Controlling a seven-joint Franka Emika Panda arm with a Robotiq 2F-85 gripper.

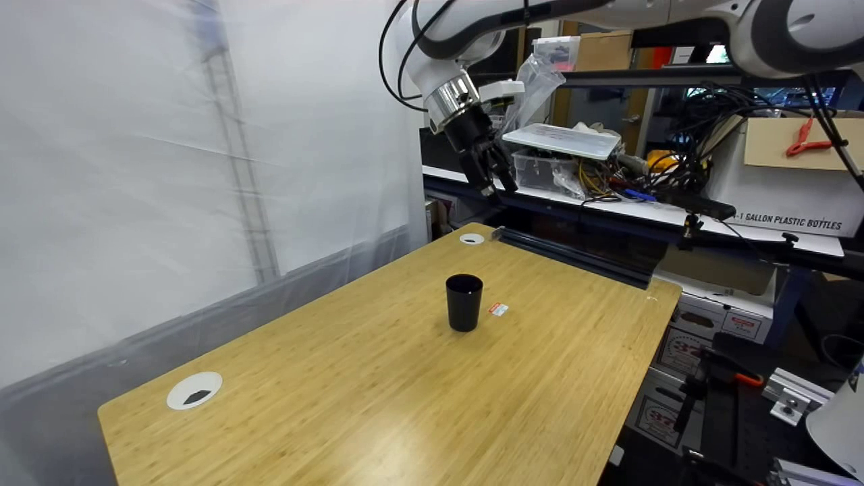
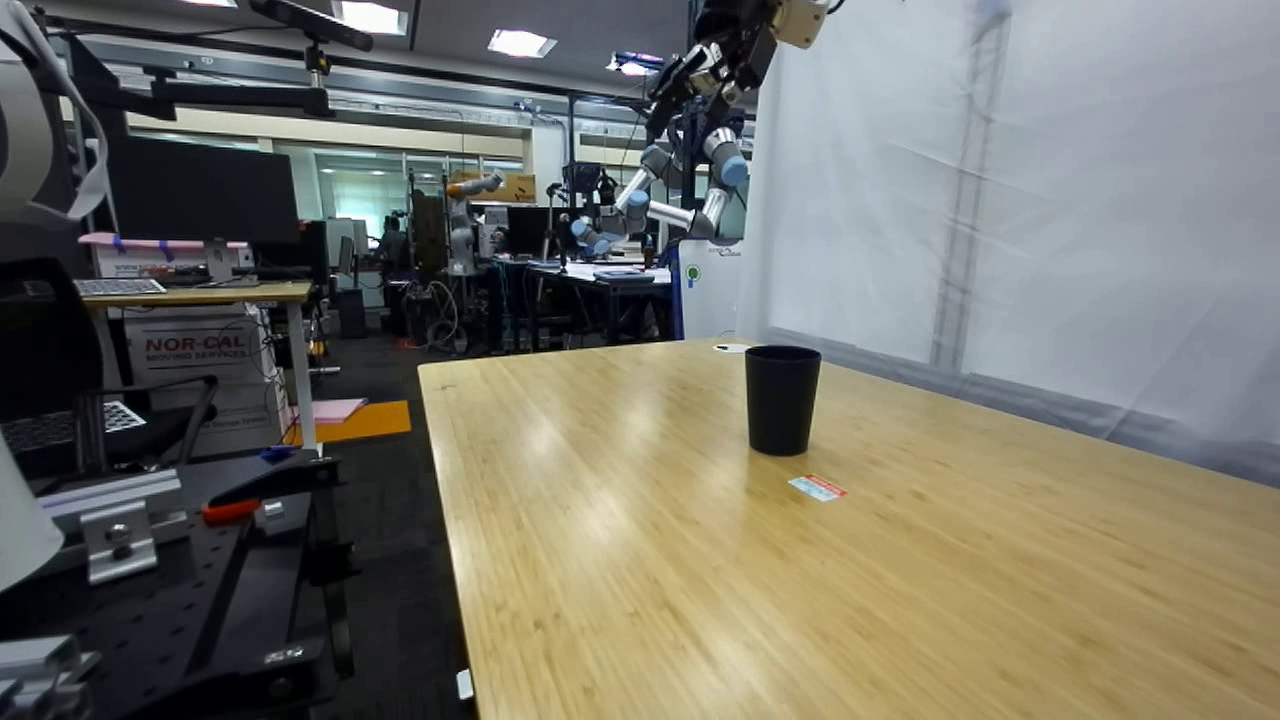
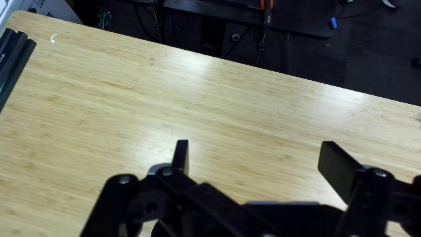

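Observation:
A black cup (image 1: pixel 464 304) stands upright on the wooden table (image 1: pixel 389 364), a small red-and-white label (image 1: pixel 498 308) lying flat beside it. In exterior view 2 the same cup (image 2: pixel 782 402) shows with its rim up and clear space around it. My gripper (image 1: pixel 499 189) hangs high above the table, well apart from the cup. The wrist view shows the gripper open, its two black fingers (image 3: pixel 181 156) wide apart with only bare tabletop seen between them. A dark curved edge peeks out at the bottom of that view, mostly hidden by the gripper; I cannot tell what it is.
Much of the tabletop is bare, with round white cable inserts (image 1: pixel 194 390) along the curtain side. A dark rail (image 1: pixel 571 258) runs along the far edge. Behind it, a shelf holds a lidded clear bin (image 1: pixel 563 140), cables and a large box (image 1: pixel 786 182). A white curtain (image 1: pixel 324 138) borders one side.

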